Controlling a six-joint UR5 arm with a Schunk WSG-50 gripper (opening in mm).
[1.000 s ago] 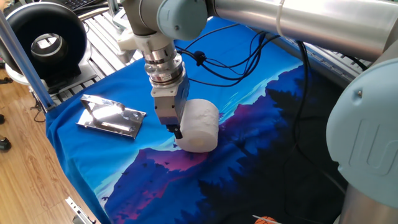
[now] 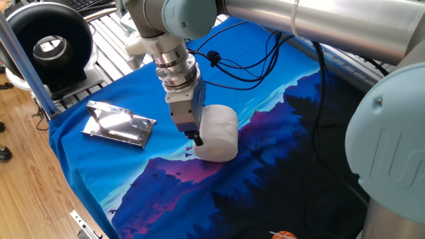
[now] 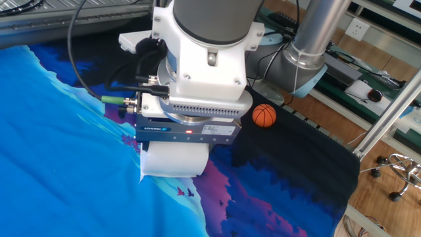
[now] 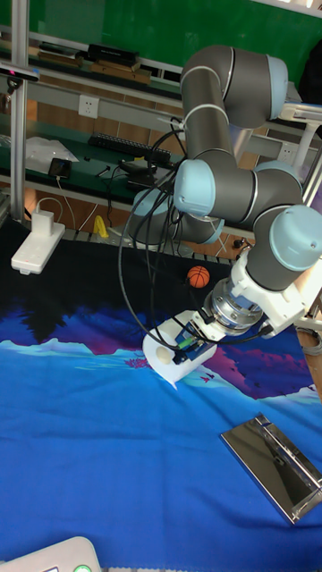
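A white paper roll point(image 2: 220, 129) lies on its side on the printed cloth point(image 2: 179, 206), near the middle of the table. My gripper point(image 2: 197, 139) reaches down against the roll's left side in exterior view 1. From exterior view 2 the roll point(image 3: 175, 162) shows just below the gripper's body, which covers its upper part. The round end of the roll point(image 4: 156, 358), with its core hole, faces the camera in exterior view 3, dark fingers close by. How far apart the fingers stand is hidden, and I cannot tell whether they grip the roll.
A shiny metal bracket stand point(image 2: 121, 126) rests left of the roll in exterior view 1. A small orange basketball point(image 3: 264, 115) sits on the dark part of the cloth. Black cables point(image 2: 249, 76) hang near the arm. Bare blue cloth point(image 4: 105, 448) lies in front.
In exterior view 1 my gripper and the roll have both shifted slightly to the right. The bracket stand has stayed where it was.
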